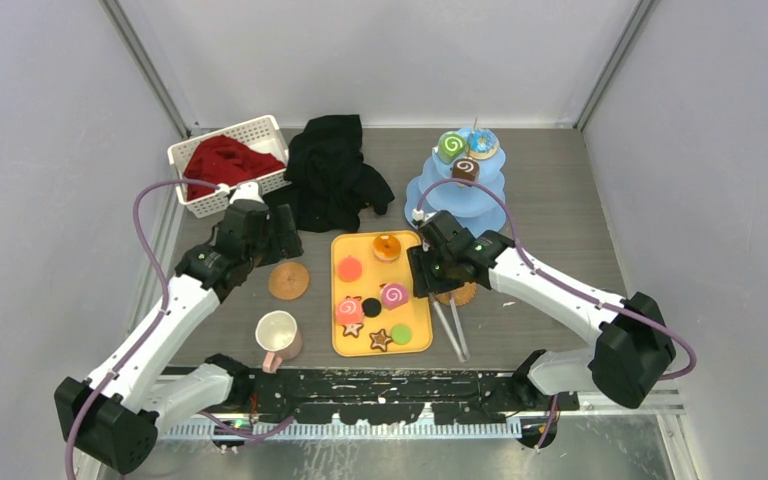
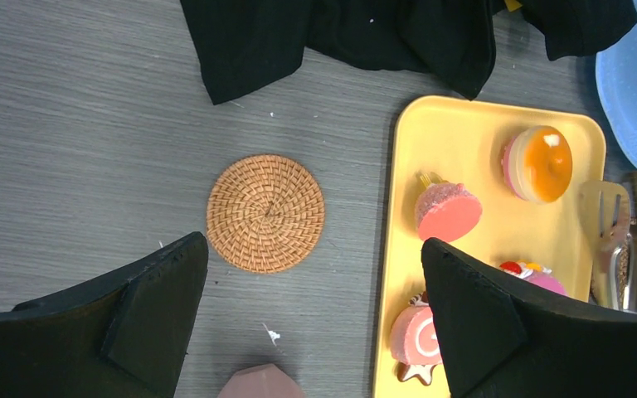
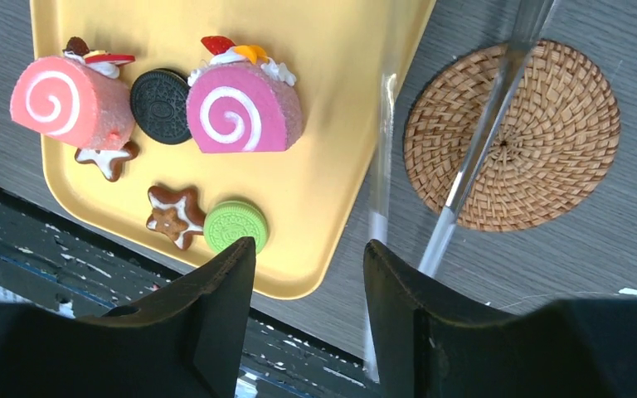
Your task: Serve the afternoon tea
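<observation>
Over the right edge of the yellow tray (image 1: 350, 345), my right gripper (image 1: 423, 274) stands open. Beneath its fingers lie metal tongs with their two arms spread, one crossing a woven coaster; the slotted tong heads show in the left wrist view. On the tray are an orange-topped cake (image 2: 551, 166), a pink cake (image 2: 448, 211), pink swirl rolls (image 3: 245, 116), a black cookie (image 3: 160, 106), a green cookie (image 3: 236, 224) and star cookies (image 3: 174, 217). My left gripper (image 1: 285, 230) is open and empty above the table, near another woven coaster (image 2: 265, 213).
A blue tiered stand (image 1: 465, 203) with several cakes on its upper tiers stands at the back right. A pink mug (image 1: 278, 335) sits front left. Dark cloth (image 1: 330, 170) and a white basket (image 1: 260, 133) with red cloth (image 1: 225, 165) occupy the back left.
</observation>
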